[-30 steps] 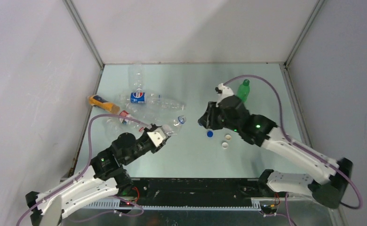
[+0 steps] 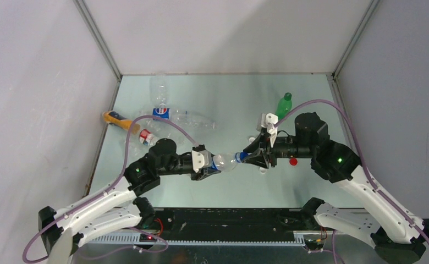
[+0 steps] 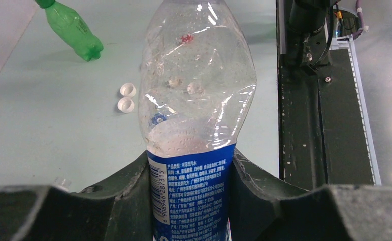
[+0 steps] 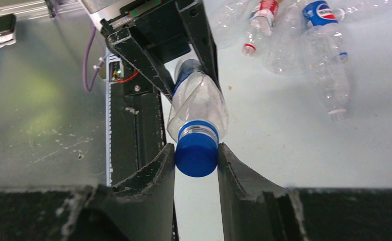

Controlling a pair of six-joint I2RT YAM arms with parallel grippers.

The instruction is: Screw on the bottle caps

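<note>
A clear bottle with a blue label (image 3: 189, 196) is held level between the arms, my left gripper (image 2: 207, 168) shut on its labelled body. My right gripper (image 2: 249, 155) is shut on a blue cap (image 4: 196, 156) at the bottle's mouth. The cap sits over the neck; whether it is threaded cannot be told. Loose white caps (image 3: 126, 97) lie on the table below, along with a red cap (image 2: 293, 161).
A green bottle (image 2: 284, 105) lies at the back right. Several bottles, including an orange one (image 2: 120, 120) and a Pepsi one (image 2: 161, 114), crowd the table's left half. The front middle of the table is clear.
Both grippers have come together at the middle front. The left has brought the bottle right and toward the front; the right has swung round with the blue cap onto its mouth.
</note>
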